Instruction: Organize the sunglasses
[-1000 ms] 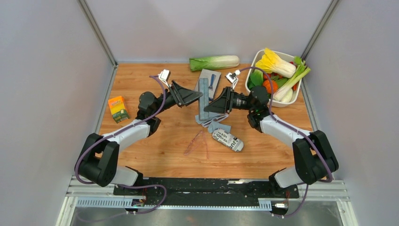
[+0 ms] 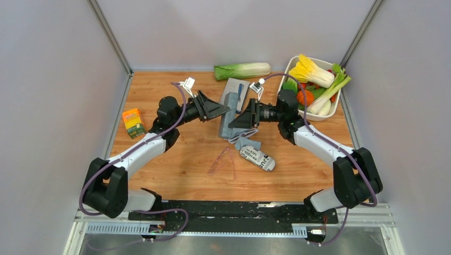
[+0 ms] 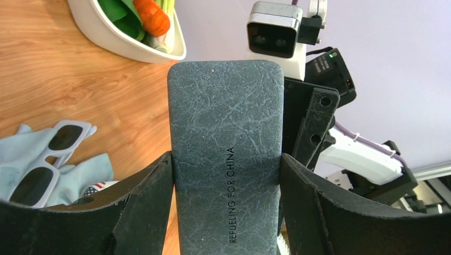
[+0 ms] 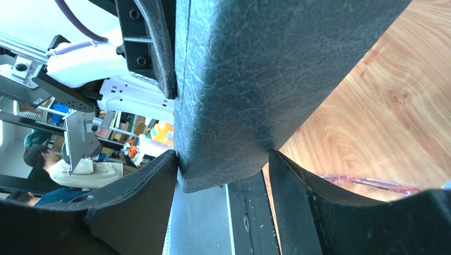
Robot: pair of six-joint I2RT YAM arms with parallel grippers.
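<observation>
A grey-blue glasses case (image 2: 228, 116) is held above the table between my two arms. In the left wrist view its end (image 3: 226, 149) reads "REFUELING FOR CHINA", with my left gripper's (image 3: 226, 155) fingers against both sides; how firmly they press cannot be seen. My right gripper is shut on the lower end of the case. White-framed sunglasses (image 3: 40, 175) with dark lenses lie on a light blue cloth (image 3: 88, 172). From above they are mostly hidden under the case and right gripper. Thin pink-framed glasses (image 2: 223, 162) lie on bare wood at the front.
A white bottle (image 2: 258, 158) lies on its side right of the pink glasses. Behind are a grey notebook (image 2: 232, 87) with a pen, a cabbage (image 2: 242, 70) and a vegetable basket (image 2: 318, 117). An orange-green box (image 2: 133, 123) stands left. The front left is clear.
The case has tilted and its near end has shifted slightly left and toward the front. Both arms have shifted only a little; the objects on the table have stayed put.
</observation>
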